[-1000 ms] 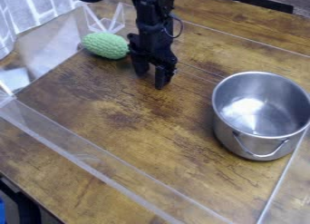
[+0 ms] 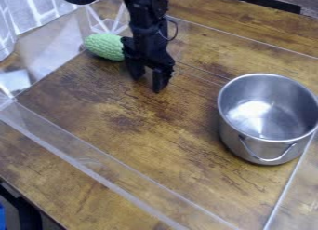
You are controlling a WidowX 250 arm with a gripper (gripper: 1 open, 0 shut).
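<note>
The black gripper (image 2: 147,70) hangs low at the top centre of the camera view, at the back of the wooden work area. Its fingers are dark and small, so whether they are open or shut is unclear. A pale green, bumpy vegetable-like object (image 2: 102,46) lies just left of the gripper, partly behind it. A large steel pot (image 2: 266,117) with a wire handle stands on the right.
Clear plastic walls (image 2: 118,169) border the wooden board (image 2: 130,122), whose middle and front are bare. A white cloth or curtain (image 2: 25,15) is at the top left.
The gripper has shifted very slightly to the left, nearer the green object. The pot and green object look unmoved.
</note>
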